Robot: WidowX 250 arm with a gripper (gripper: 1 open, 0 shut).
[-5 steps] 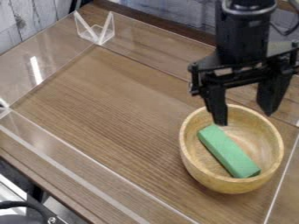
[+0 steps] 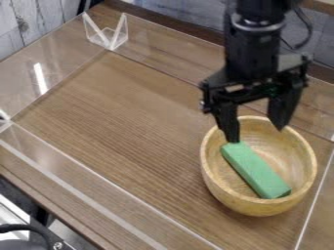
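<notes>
My black gripper [image 2: 253, 123] hangs above a pale wooden bowl [image 2: 216, 187] on the right of the table, its two fingers spread wide over the bowl's back part. It is open. In the bowl lies a green rectangular block [image 2: 255, 171], tilted from upper left to lower right, below and between the fingers. Nothing is held.
The wooden table [image 2: 104, 127] is mostly clear on the left and middle. A small clear plastic V-shaped piece [image 2: 108, 33] stands at the back left. Black cables [image 2: 26, 230] lie at the bottom-left edge.
The arm and gripper have shifted left and slightly down in the view, with the fingers still spread. The bowl and block stay where they were.
</notes>
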